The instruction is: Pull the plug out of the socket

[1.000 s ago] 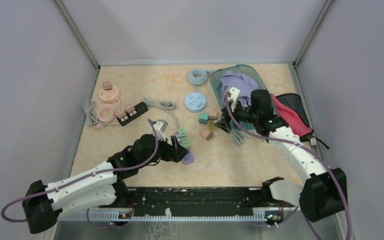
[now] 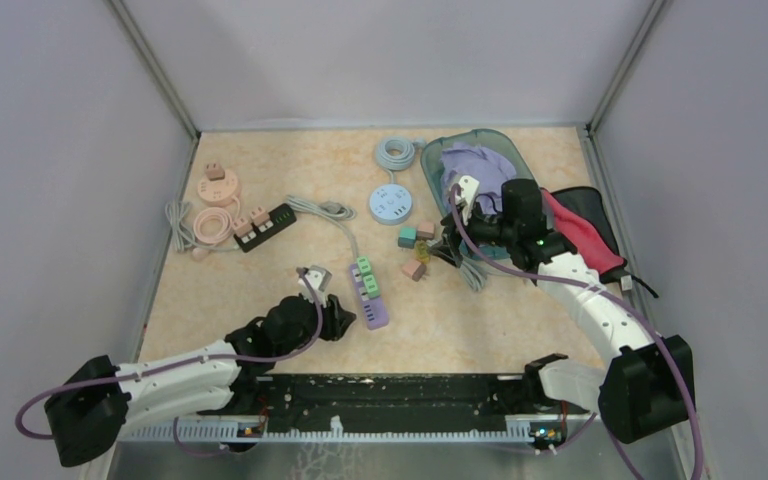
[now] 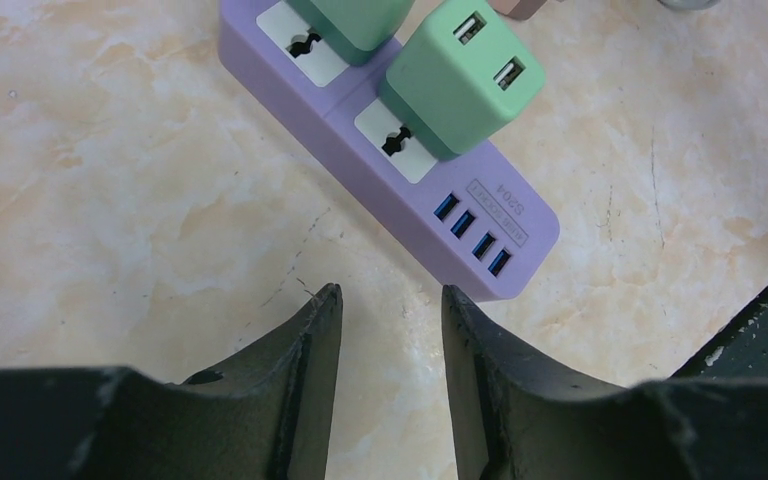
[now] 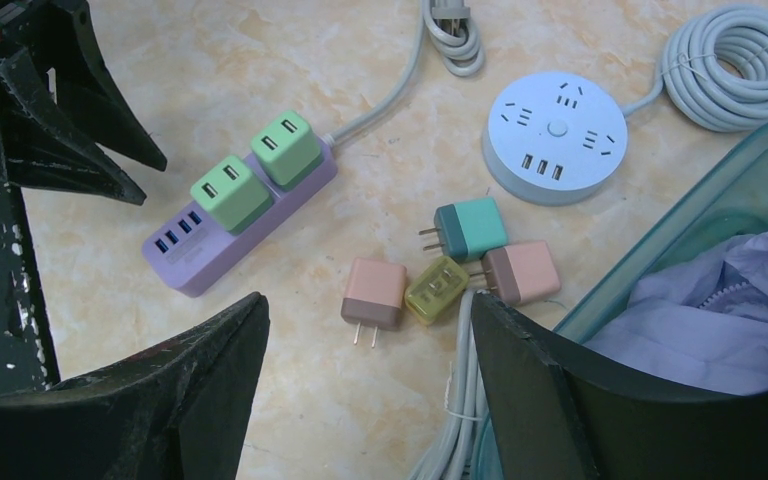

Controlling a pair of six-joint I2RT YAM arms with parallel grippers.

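Note:
Two green plugs (image 3: 466, 75) sit in the sockets of the purple power strip (image 3: 390, 195), which lies on the table near its middle front. Just to the strip's left, my left gripper (image 2: 350, 320) is partly open and apart from it; in the left wrist view nothing is between its fingers. On the right, my right gripper is open over several loose plugs, holding nothing. Among those are a pink plug (image 4: 373, 290), a yellow plug (image 4: 437, 290), a teal plug (image 4: 470, 230) and another pink plug (image 4: 522, 271).
A round blue-white socket (image 2: 391, 203) stands at the back middle. At left lie a black strip (image 2: 265, 228) with pink plugs and a round pink socket (image 2: 219, 187). The green bin (image 2: 436, 165) with purple cloth is beside the right arm. Bare table lies front right.
Over the last second my left gripper drew back from the power strip, toward the left and front, and its fingers narrowed. The right arm stayed still.

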